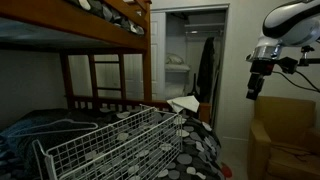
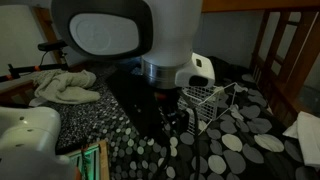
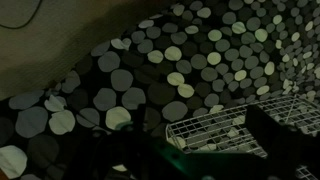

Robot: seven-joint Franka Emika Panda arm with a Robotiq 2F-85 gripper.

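Observation:
Against a bed cover of black fabric with grey and white dots (image 3: 170,60), a white wire basket (image 3: 225,128) shows at the lower right in the wrist view. My gripper has its two dark fingers apart, framing part of the basket's rim, and nothing appears held. Exterior view 1 has the arm at the upper right with the gripper (image 1: 256,84) hanging high, well away from the basket (image 1: 115,148). In exterior view 2 the arm's large white and dark body blocks much of the basket (image 2: 212,108).
A wooden bunk bed frame (image 1: 150,60) rises behind the basket. One white item (image 1: 185,103) lies at the far side of the bed. A tan armchair (image 1: 280,140) stands below the arm. Open air surrounds the gripper.

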